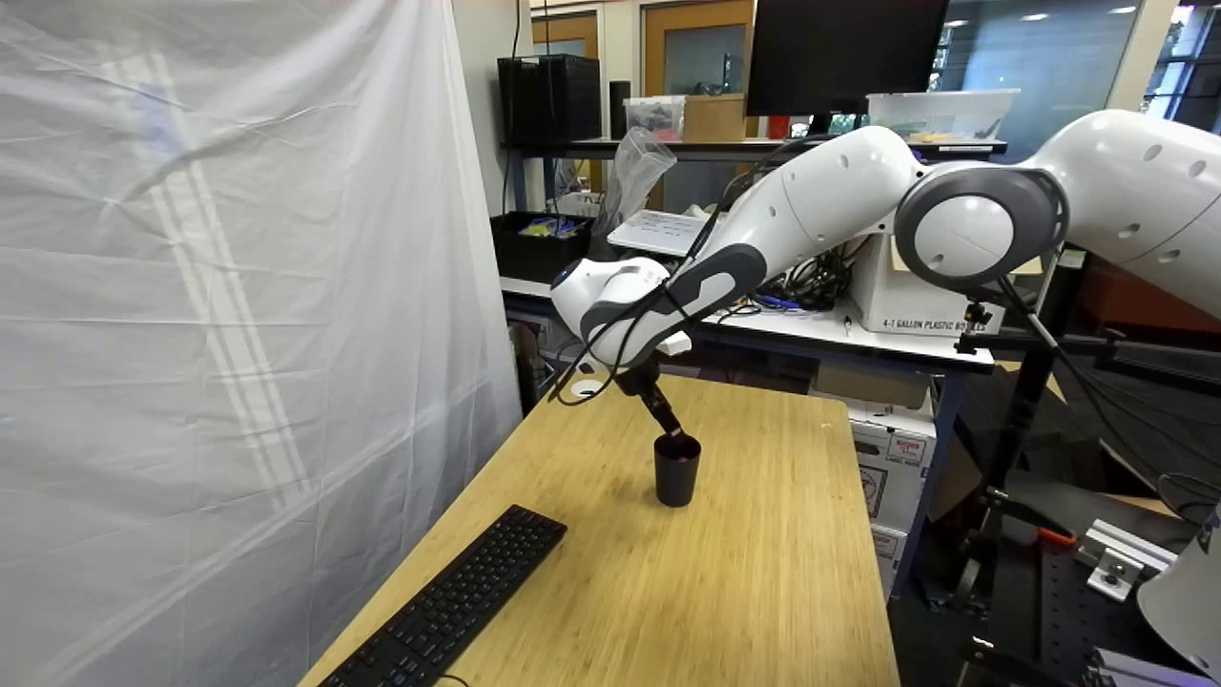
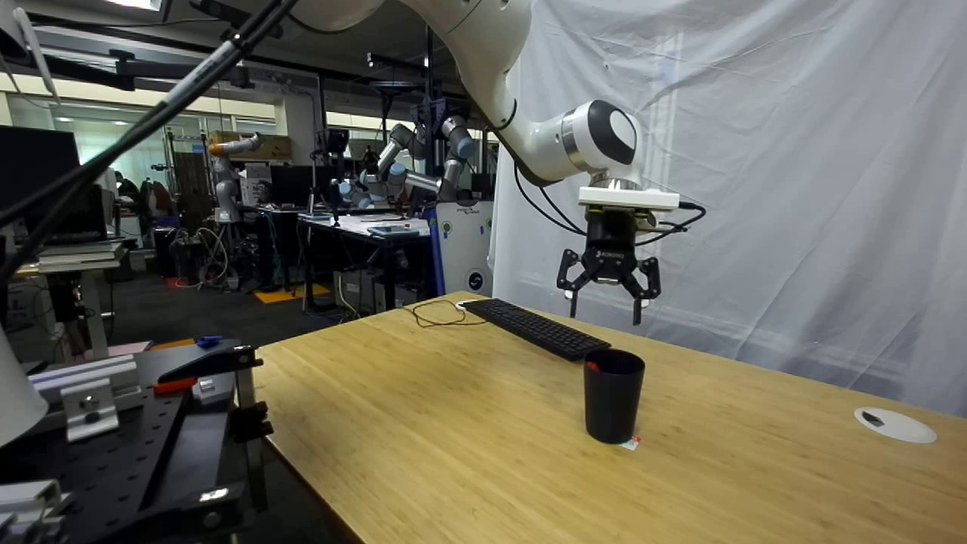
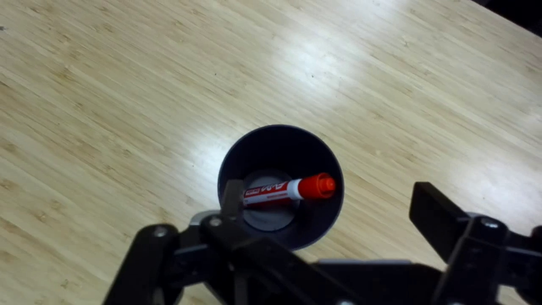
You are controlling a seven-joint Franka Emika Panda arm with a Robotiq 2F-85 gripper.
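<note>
A black cup (image 1: 675,476) stands upright on the wooden table, also seen in the second exterior view as a dark cup (image 2: 613,399). Inside it, the wrist view shows a red marker (image 3: 284,193) with a red cap and a white band, leaning against the inner wall. My gripper (image 2: 605,308) hangs above and apart from the cup, its fingers spread wide with nothing between them. From the wrist, one finger (image 3: 232,201) overlaps the cup's rim in the picture, and the other is out over bare table. That finger hides the marker's far end.
A black keyboard (image 2: 536,326) lies along the table's curtain side. A small red-and-white piece (image 2: 631,443) shows at the cup's base. A white round patch (image 2: 894,425) is on the tabletop near one end. Much of the table around the cup is bare.
</note>
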